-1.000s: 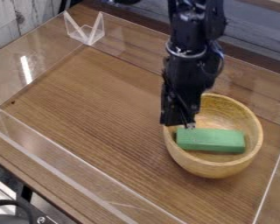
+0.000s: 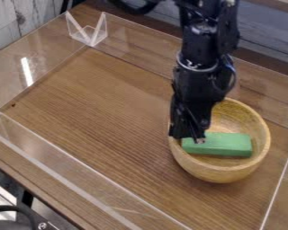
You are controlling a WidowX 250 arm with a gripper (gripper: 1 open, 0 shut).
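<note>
A wooden bowl (image 2: 202, 171) sits at the right of the table, holding a green rectangular block (image 2: 227, 145). My black gripper (image 2: 190, 128) hangs over the bowl's left part, its tips low by the near left end of the block. It looks shut; whether anything is between the fingertips is hard to make out.
The wooden table (image 2: 86, 117) is clear across its middle and left. A clear plastic bracket (image 2: 89, 29) stands at the back left. Cables lie at the lower left corner, beyond the table's edge.
The gripper has moved a little down and right, further into the bowl, after rising slightly. The green block's visible outline has shifted slightly.
</note>
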